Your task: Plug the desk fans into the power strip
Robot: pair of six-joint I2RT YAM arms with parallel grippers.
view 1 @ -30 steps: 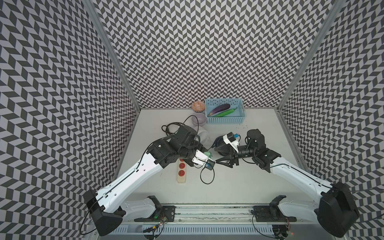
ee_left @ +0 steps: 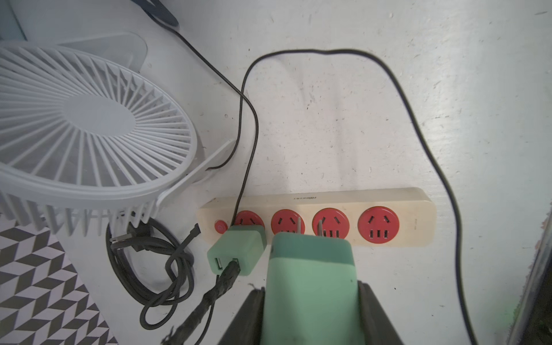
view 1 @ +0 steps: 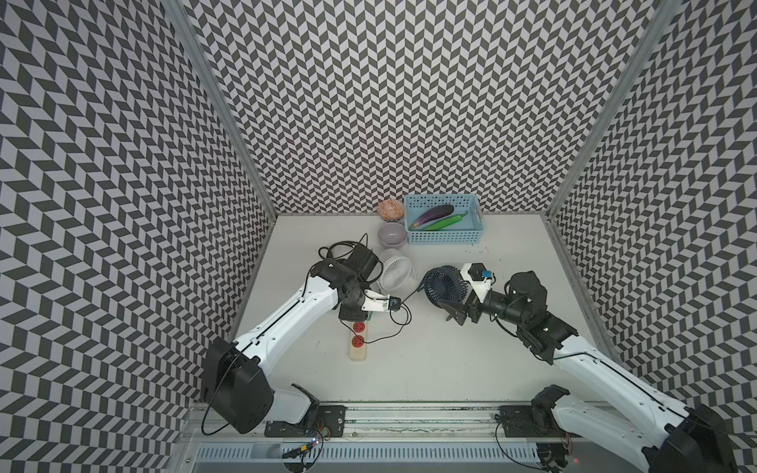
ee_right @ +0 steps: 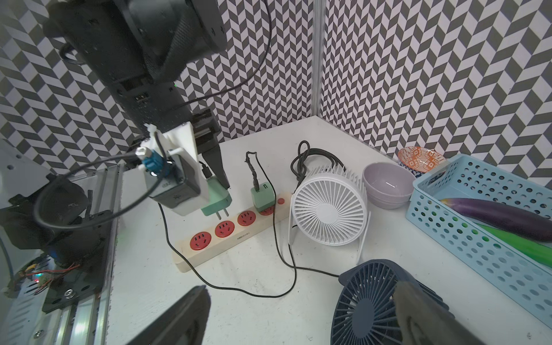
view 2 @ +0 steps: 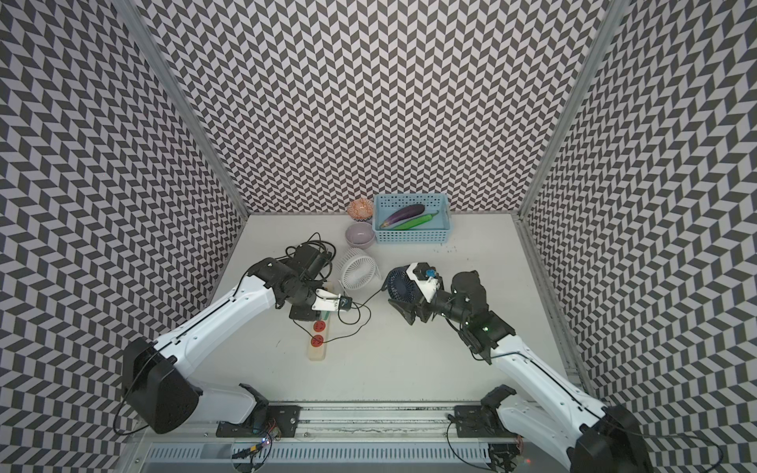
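My left gripper is shut on a green plug adapter (ee_left: 311,276), whose prongs hang over the sockets of the beige power strip (ee_left: 411,227); whether they touch is unclear. Another green adapter (ee_right: 262,197) sits at the strip's switch end with a cable in it. A white desk fan (ee_right: 326,210) stands beside the strip, and a dark fan (ee_right: 363,316) lies to its right, both with black cables nearby. My right gripper stands open above the dark fan, holding nothing.
A blue basket (view 1: 441,236) with an eggplant and a green vegetable stands at the back, beside a purple bowl (view 1: 392,235) and a patterned bowl (view 1: 391,208). A coiled black cable lies at the left. The front right of the table is clear.
My left gripper has moved left, over the power strip, with the adapter. My right gripper has drawn right and turned, away from the left one.
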